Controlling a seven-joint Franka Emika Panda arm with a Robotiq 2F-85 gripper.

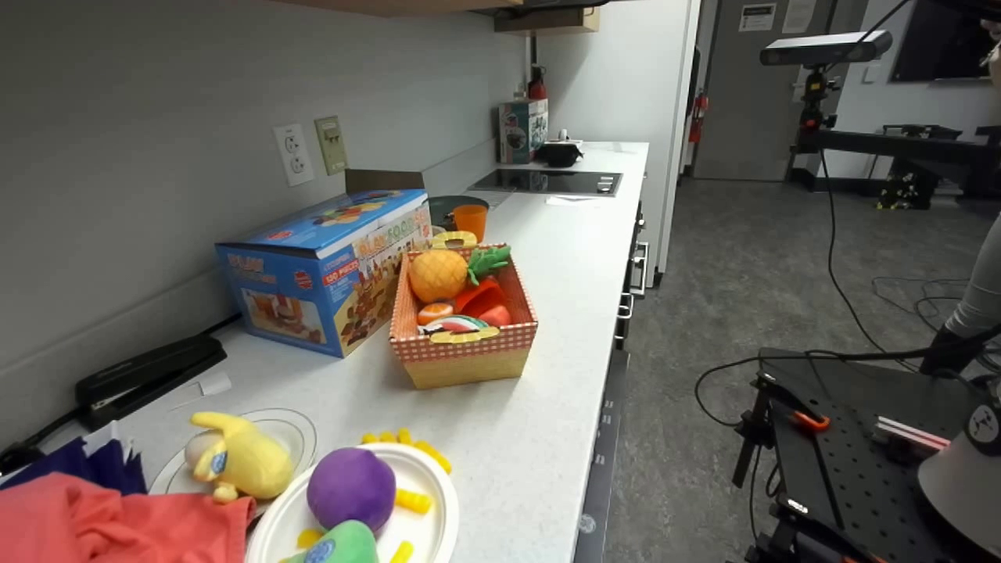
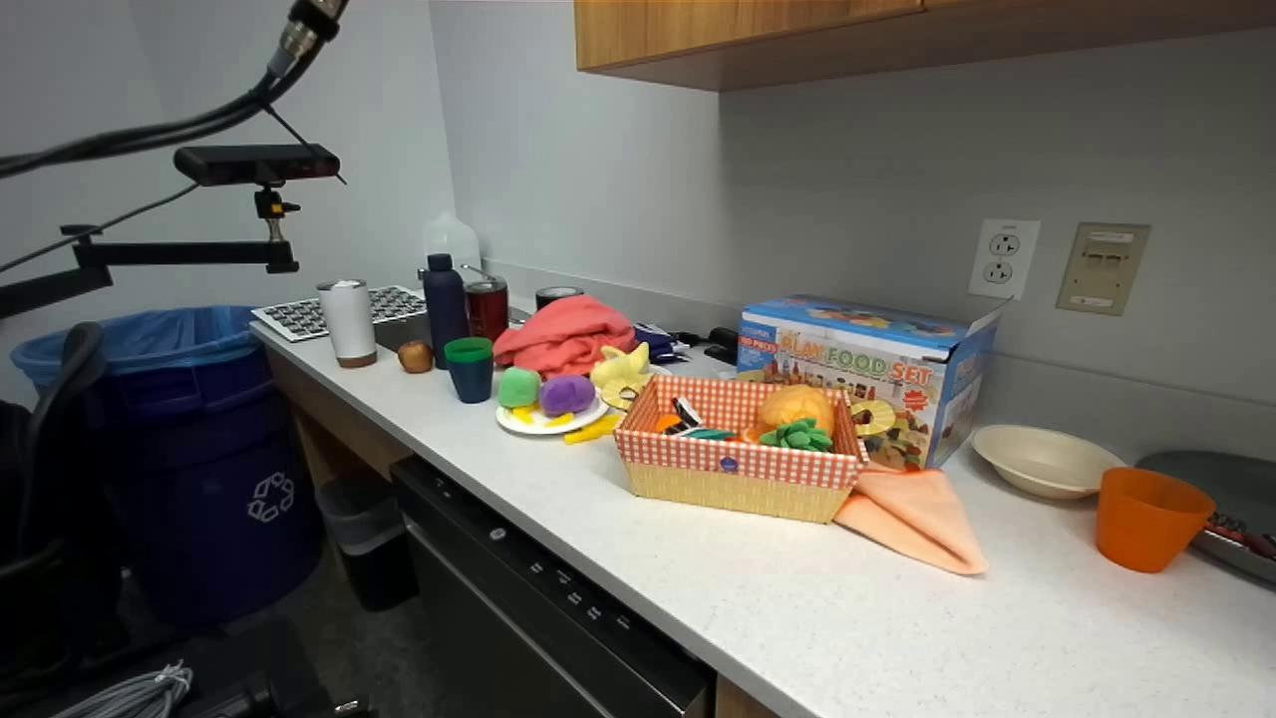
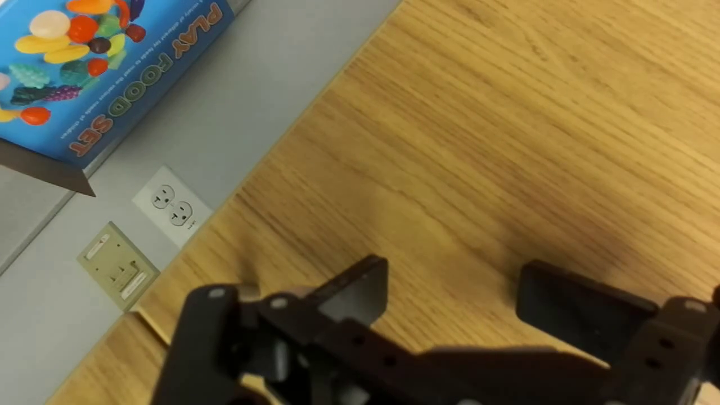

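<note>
In the wrist view my gripper has its two dark fingers apart, with a clear gap and nothing between them. Behind the fingers is the wooden cabinet. Neither exterior view shows the gripper. On the counter stands a red-checked basket holding a toy pineapple, a red toy piece and other play food. Nearer in exterior view 1, a white plate bears a purple plush ball, a green plush toy and yellow pieces. A yellow plush toy lies beside it.
A play food box stands against the wall behind the basket. An orange cup, a beige bowl and a peach cloth are close by. A red cloth lies near the plate. The counter's front strip is clear.
</note>
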